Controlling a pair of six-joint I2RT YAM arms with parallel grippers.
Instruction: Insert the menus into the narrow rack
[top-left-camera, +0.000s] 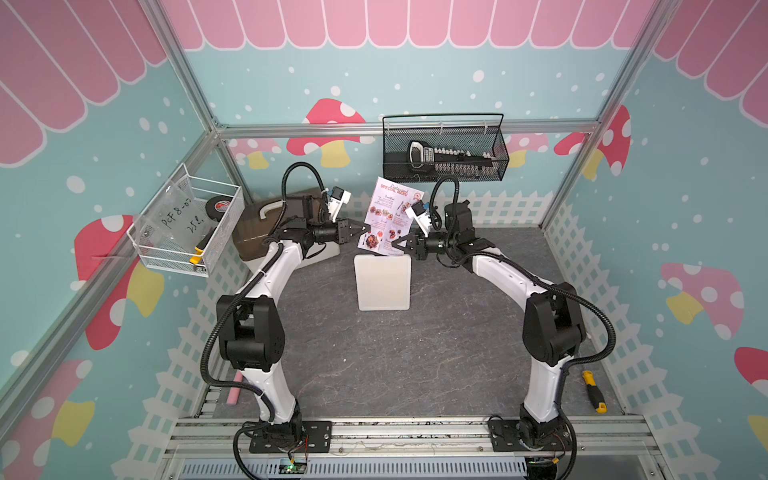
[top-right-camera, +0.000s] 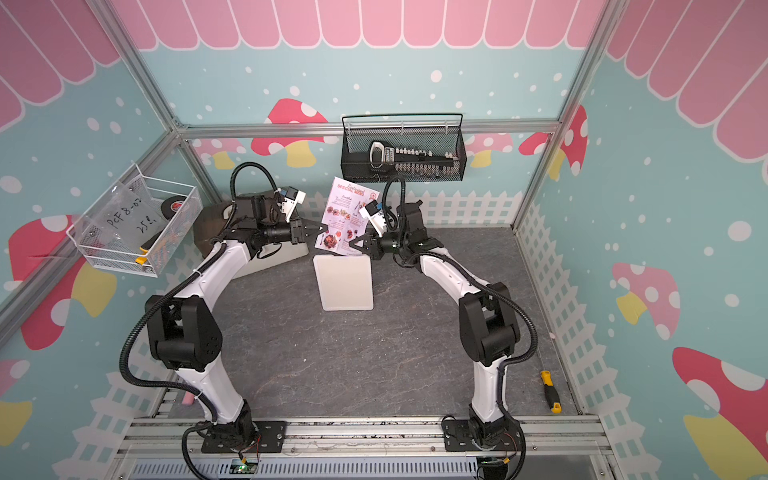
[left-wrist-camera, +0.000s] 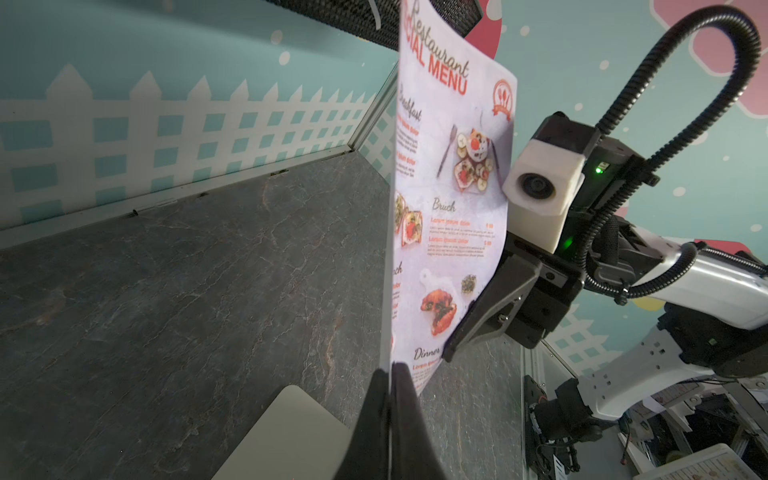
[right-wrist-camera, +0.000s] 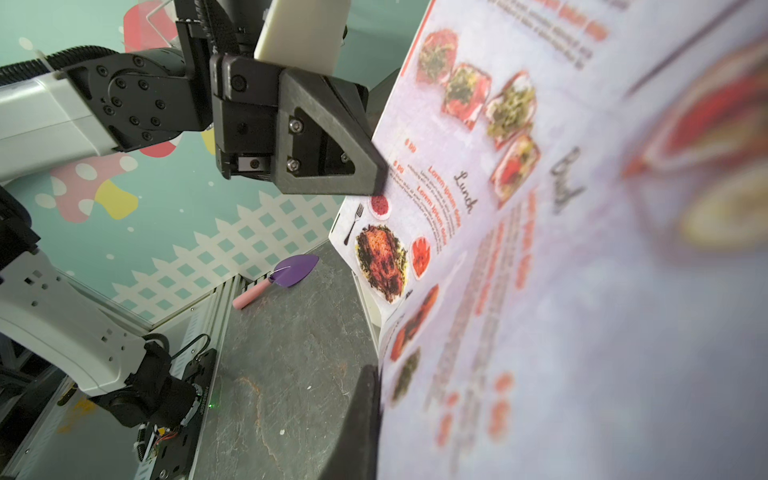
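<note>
A pale pink printed menu (top-left-camera: 389, 209) stands nearly upright between the arms, curving along its right side. My left gripper (top-left-camera: 365, 229) is shut on its left edge; in the left wrist view that edge runs down into the closed fingers (left-wrist-camera: 372, 432). Low on the opposite edge, my right gripper (top-left-camera: 397, 243) is shut on the sheet, which bows close to the camera in the right wrist view. Below is the white rack (top-left-camera: 382, 283), its broad face toward the front. The menu's bottom edge meets the rack's back top edge in the top views; whether it is inside the slot cannot be told.
A brown-topped case (top-left-camera: 257, 229) stands behind the left arm. The black mesh basket (top-left-camera: 445, 169) hangs on the back wall, the white wire basket (top-left-camera: 172, 254) on the left. A yellow-black screwdriver (top-left-camera: 593, 392) lies front right. The table before the rack is clear.
</note>
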